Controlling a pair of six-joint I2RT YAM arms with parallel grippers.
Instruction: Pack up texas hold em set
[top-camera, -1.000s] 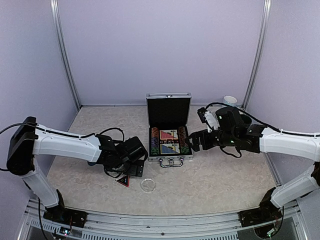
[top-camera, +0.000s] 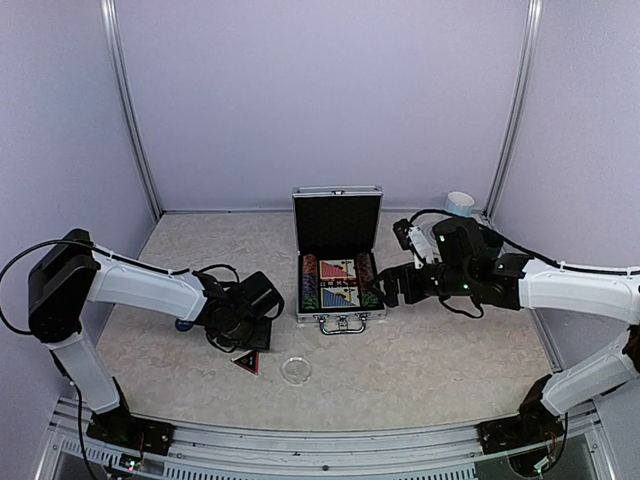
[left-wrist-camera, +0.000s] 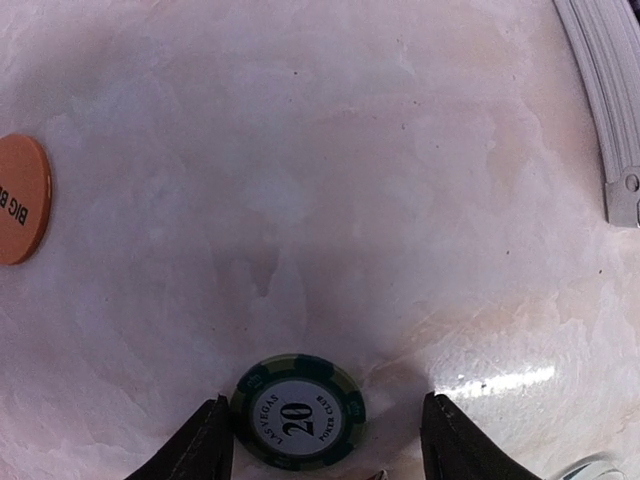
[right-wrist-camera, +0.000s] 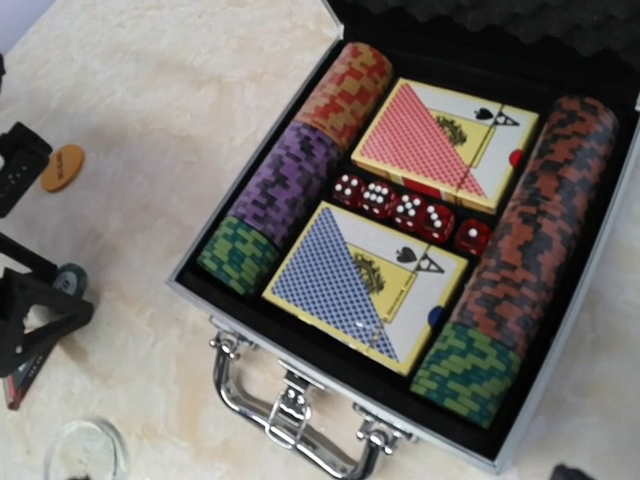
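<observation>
A green chip (left-wrist-camera: 298, 412) marked 20 lies on the table between the parted fingertips of my left gripper, which is open, low over it. An orange chip (left-wrist-camera: 20, 200) lies farther left in the left wrist view. The open silver case (top-camera: 341, 318) holds rows of chips (right-wrist-camera: 540, 220), red and blue card decks (right-wrist-camera: 355, 290) and red dice (right-wrist-camera: 405, 212). My right gripper (top-camera: 392, 285) stands open beside the case's right side. A triangular piece (top-camera: 247, 362) lies just in front of the left gripper.
A clear round disc (top-camera: 296, 370) lies in front of the case. A white cylinder (top-camera: 460, 200) stands at the back right behind the right arm. The front right of the table is clear.
My left arm has shifted slightly leftward in the top view over the last second. The right arm and case have not visibly moved.
</observation>
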